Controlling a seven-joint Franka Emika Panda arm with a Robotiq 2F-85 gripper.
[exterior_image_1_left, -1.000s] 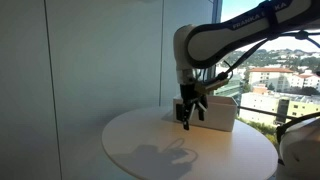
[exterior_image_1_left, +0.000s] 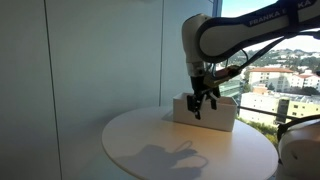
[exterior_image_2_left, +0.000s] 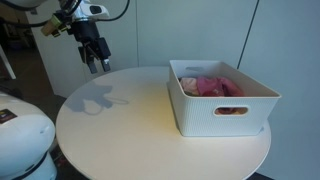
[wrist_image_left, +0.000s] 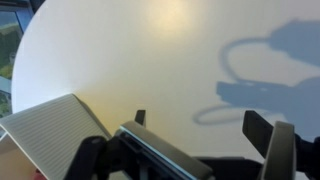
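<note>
My gripper (exterior_image_1_left: 206, 109) hangs in the air above the round white table, its fingers pointing down. In the wrist view the two black fingertips (wrist_image_left: 140, 117) stand wide apart with only bare tabletop between them, so it is open and empty. A white ribbed box (exterior_image_2_left: 222, 122) stands on the table, with pink and reddish cloth (exterior_image_2_left: 212, 86) inside. The gripper is clear of this box. In exterior view 1 the box is partly behind the gripper, and its contents are hidden there.
Most of the round white table (exterior_image_2_left: 125, 135) is bare, with only the arm's shadow on it. A window (exterior_image_1_left: 275, 75) lies behind, and pale wall panels (exterior_image_1_left: 105, 60) stand at the back.
About a second ago the gripper was further left and slightly lower in exterior view 1. It has since shifted right and up, its shadow moving too. The box has not moved.
</note>
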